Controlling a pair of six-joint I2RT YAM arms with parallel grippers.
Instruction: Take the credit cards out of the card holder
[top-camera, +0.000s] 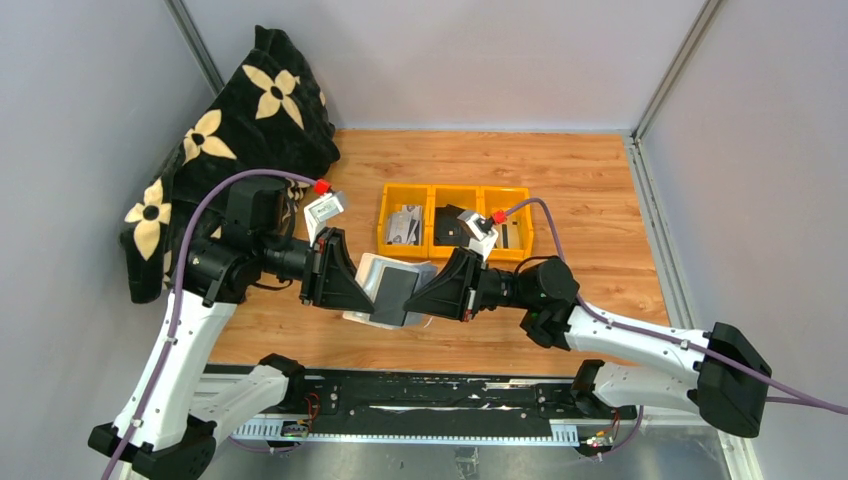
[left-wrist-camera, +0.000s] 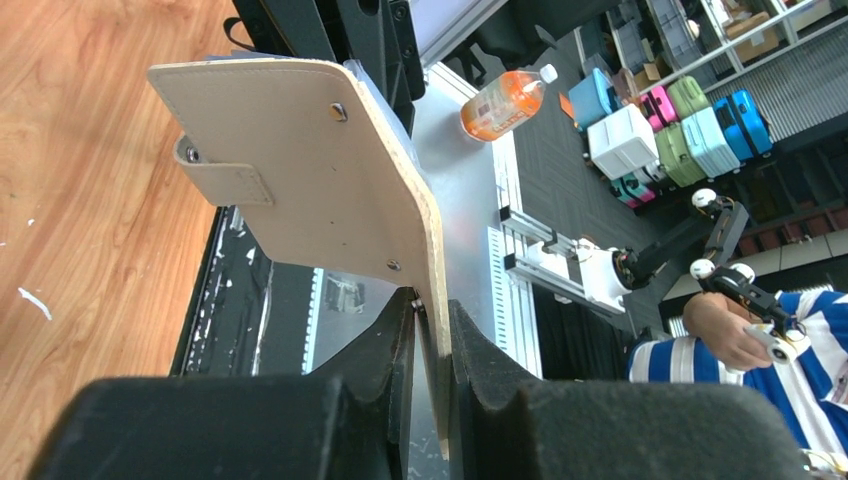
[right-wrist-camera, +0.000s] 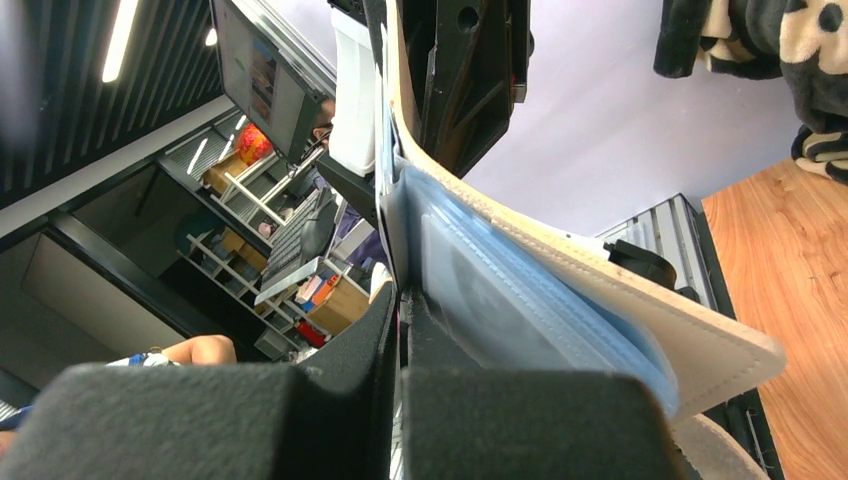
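Between the grippers, above the table, the open card holder (top-camera: 362, 276) shows a dark grey card (top-camera: 394, 292). In the left wrist view its beige cover (left-wrist-camera: 300, 160) reaches down between the fingertips of my left gripper, which is part open around it. My right gripper is shut at the clear blue sleeves (right-wrist-camera: 490, 280) and a thin edge beside them; whether a card alone is between its fingers is hard to tell.
A yellow three-compartment tray (top-camera: 382, 220) holding cards and dark items stands behind the grippers. A black flowered cushion (top-camera: 230, 120) lies at the back left. Bare table (top-camera: 590, 200) surrounds the tray.
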